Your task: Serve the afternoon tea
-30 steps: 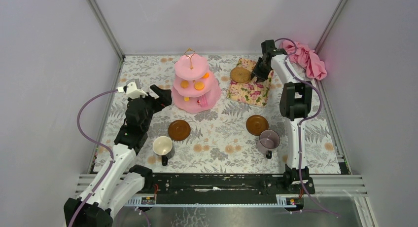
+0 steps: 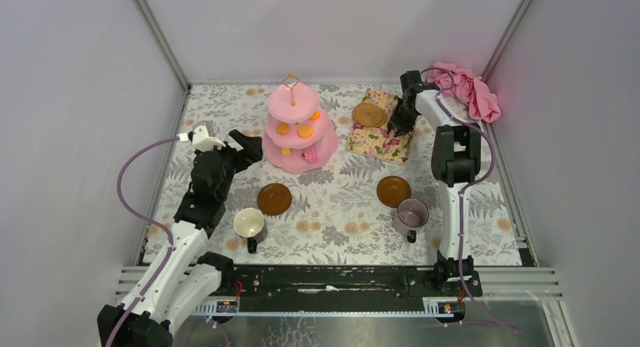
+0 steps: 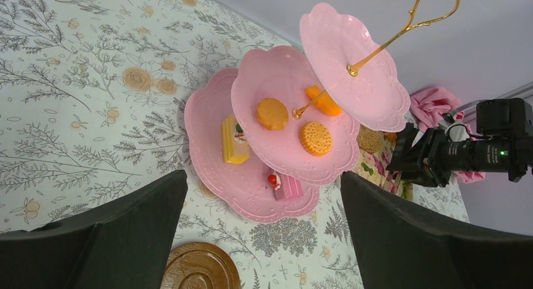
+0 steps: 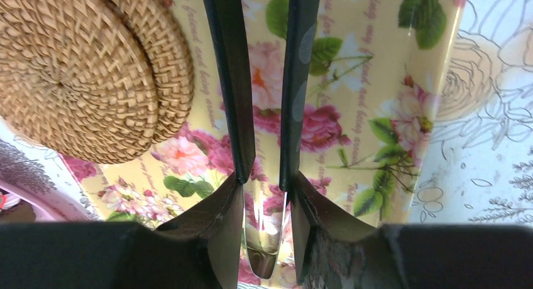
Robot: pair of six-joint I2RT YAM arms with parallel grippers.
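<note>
A pink three-tier stand (image 2: 289, 98) holds toy cakes and biscuits at back centre. Right of it lie woven mats (image 4: 75, 75) on a floral tray (image 4: 352, 151). Over that tray my right gripper is shut on tongs (image 4: 232, 88), with dark arms and a metal end. My left gripper stands open left of the stand, nothing between its fingers. Two brown saucers (image 2: 274, 200) (image 2: 393, 191) lie nearer the front, with a cream cup (image 2: 247, 223) and a grey cup (image 2: 410, 215).
A pink cloth (image 2: 478, 98) is bunched in the back right corner. The table's centre front (image 2: 332, 222) is free. Walls close in at the back and both sides.
My right gripper and arm have shifted slightly toward the front of the table over the tray. The left arm has not moved.
</note>
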